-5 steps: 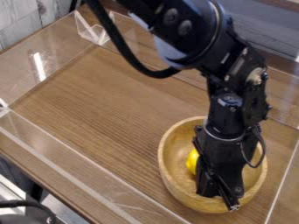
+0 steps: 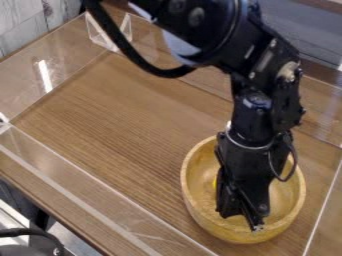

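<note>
A wooden bowl (image 2: 205, 205) sits on the table at the lower right. My black gripper (image 2: 246, 208) reaches down into it, its fingers low over the bowl's middle and looking shut; whether anything is between them I cannot tell. A small yellow object (image 2: 217, 183) in the bowl is mostly hidden behind the gripper.
The wooden tabletop (image 2: 100, 130) is clear to the left and behind the bowl. A clear plastic piece (image 2: 107, 32) stands at the back left. A black cable (image 2: 27, 234) shows at the lower left corner.
The gripper has moved slightly left and up within the bowl, and now covers more of the yellow object.
</note>
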